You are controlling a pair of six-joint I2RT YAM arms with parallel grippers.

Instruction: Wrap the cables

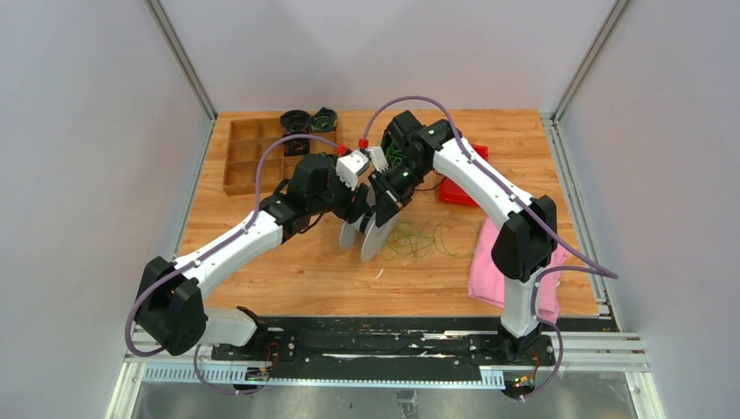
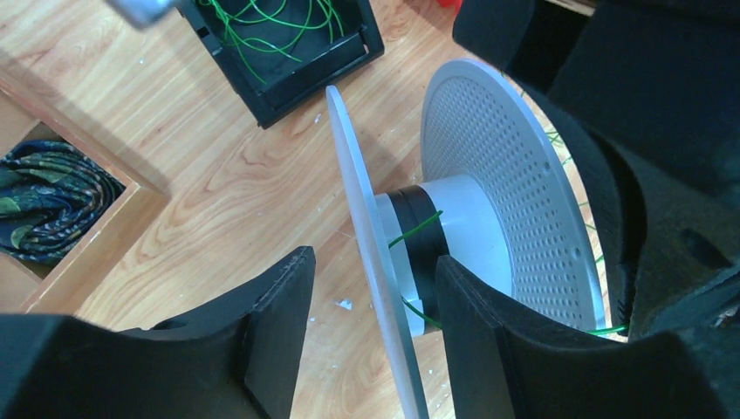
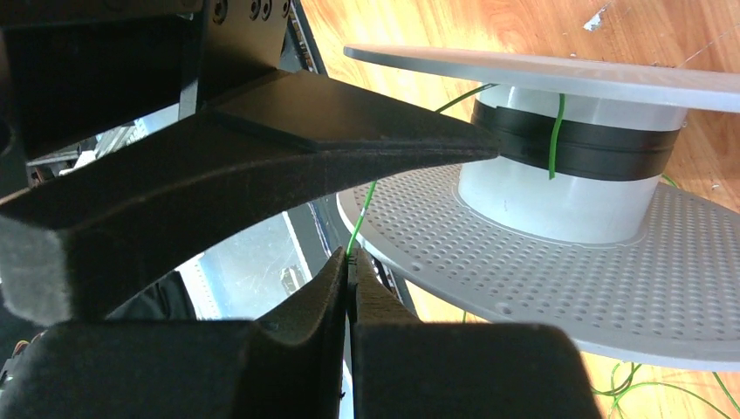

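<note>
A grey spool [image 1: 377, 239] with perforated flanges and black tape round its white core stands mid-table. From the core, a short green cable end [image 3: 557, 140] sticks out. My left gripper is open; in its wrist view the near flange edge runs between its fingers. One of its fingers [image 3: 288, 157] also crosses the right wrist view, in front of the cable. My right gripper is shut on the green cable [image 3: 364, 212], which runs from its tips past the flange toward the core. More green cable [image 1: 417, 243] lies loose right of the spool.
A black box with green wire [image 2: 288, 44] and a wooden compartment tray [image 1: 253, 153] stand behind. A red bin [image 1: 461, 194] and pink cloth [image 1: 485, 271] lie to the right. Both arms meet closely above the spool; the front left table is clear.
</note>
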